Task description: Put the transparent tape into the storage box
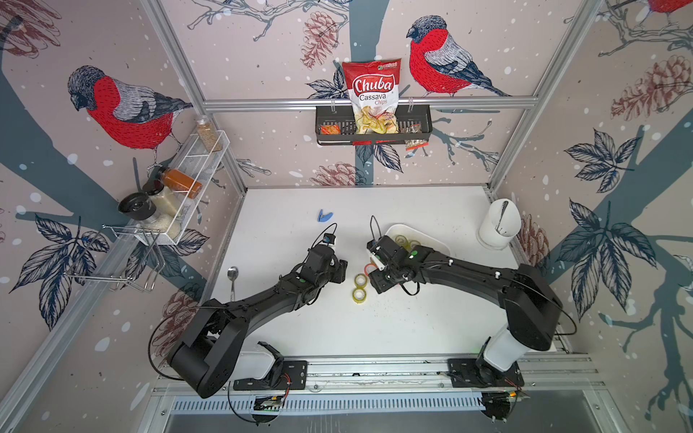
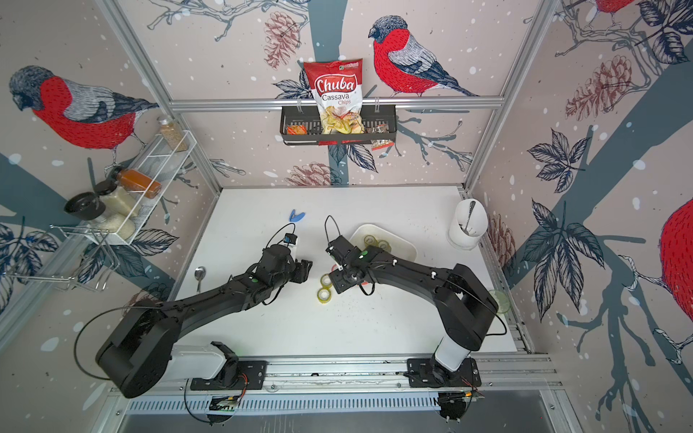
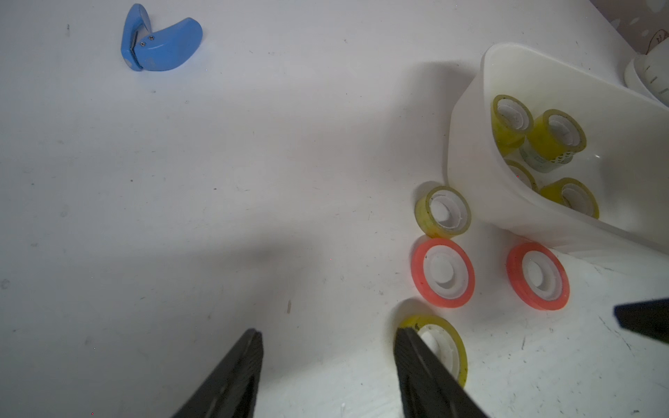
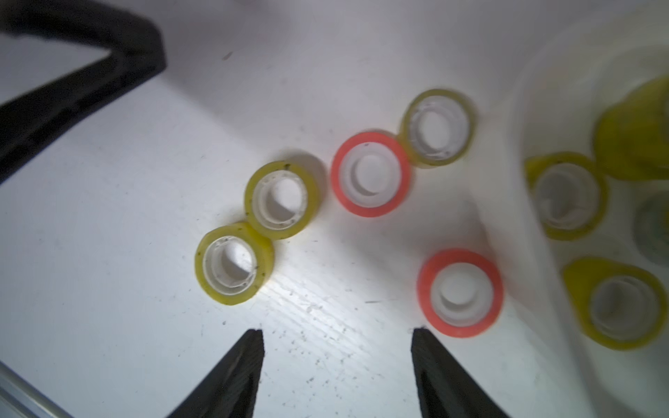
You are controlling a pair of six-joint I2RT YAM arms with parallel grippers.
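Note:
Inside the white storage box lie several yellowish transparent tape rolls. On the table left of the box, three more yellowish rolls lie flat: one close to the box wall, and two touching each other, an upper and a lower. My right gripper hangs open above the table by the loose rolls, nothing between its fingers. To the left of them, my left gripper is parted and empty; its right finger overlaps a roll in the left wrist view.
Two red-rimmed tape rolls, one among the yellowish ones and one by the box, lie on the table. A blue dispenser sits at the back; a white canister stands back right. The front table is clear.

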